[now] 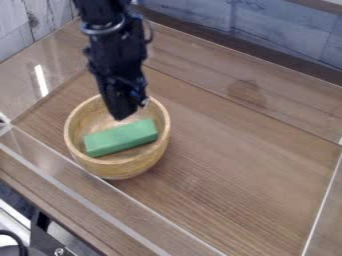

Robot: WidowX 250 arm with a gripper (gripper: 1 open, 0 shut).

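A round tan wooden bowl (pixel 128 163) sits on the wooden table at the left of the middle, holding a green rectangular block (pixel 120 138) that lies on its bottom. My black gripper (pixel 127 98) hangs above the back part of the bowl, over the block, apart from it, with nothing seen between its fingers; it looks shut, and part of the bowl's back rim is behind it.
The wooden table (pixel 247 170) is clear to the right and behind. Its edges show at the left and right, with some dark items beyond the lower left corner.
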